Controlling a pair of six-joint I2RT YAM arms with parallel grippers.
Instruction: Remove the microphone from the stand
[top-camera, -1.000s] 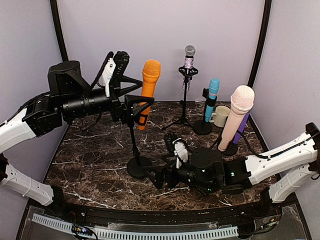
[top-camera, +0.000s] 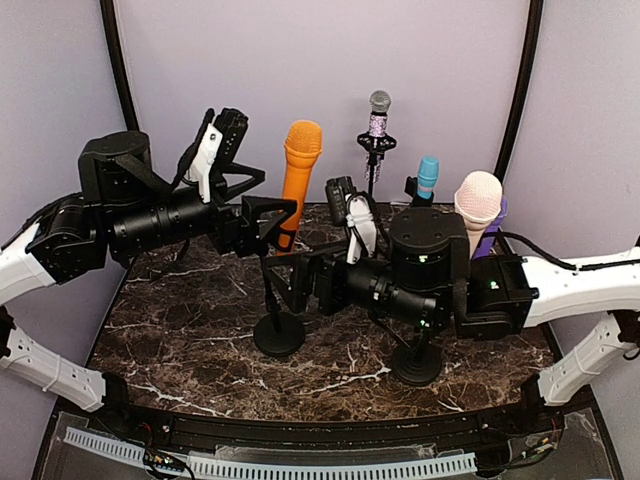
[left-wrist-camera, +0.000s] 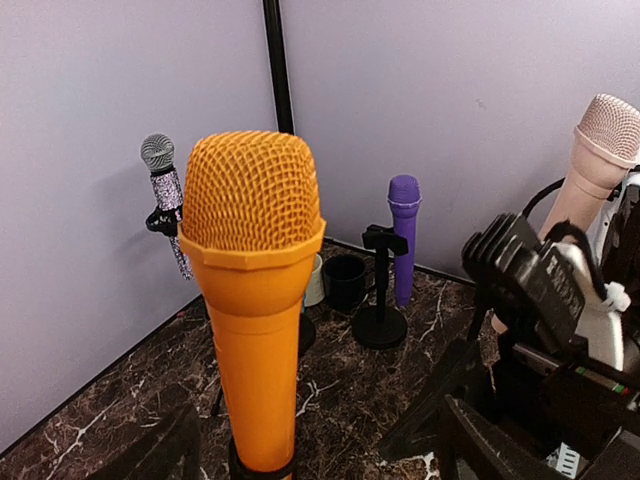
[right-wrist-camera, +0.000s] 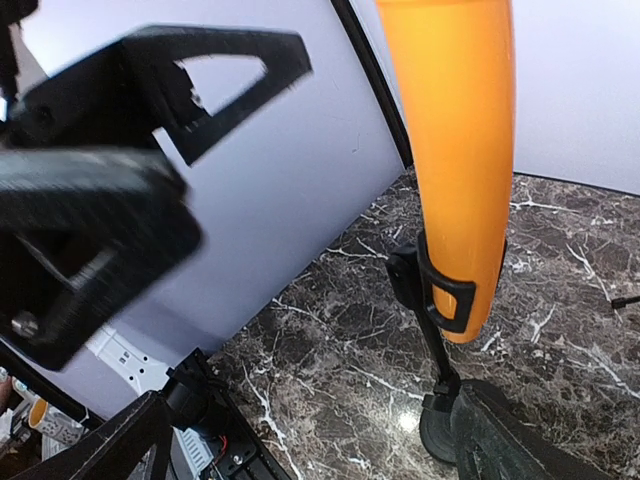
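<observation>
An orange microphone (top-camera: 301, 160) (left-wrist-camera: 255, 340) (right-wrist-camera: 455, 150) stands upright in the holder of a black stand (top-camera: 278, 333) (right-wrist-camera: 448, 420). My left gripper (top-camera: 268, 200) is open just left of the microphone, which rises between its blurred fingertips in the left wrist view, apparently untouched. My right gripper (top-camera: 298, 285) is open, lower and to the front right of the microphone, its fingers partly hidden in the top view; in the right wrist view nothing is between them.
A glittery microphone (top-camera: 378, 125), a blue one (top-camera: 426, 175), a pink one (top-camera: 478, 205) and a purple one (left-wrist-camera: 404, 240) stand behind and to the right. Mugs (left-wrist-camera: 345, 280) sit at the back. Side walls bound the marble table (top-camera: 180, 340).
My right arm has risen and moved toward the orange microphone and its stand. My left gripper has shifted slightly to the left. The microphone stays in its holder.
</observation>
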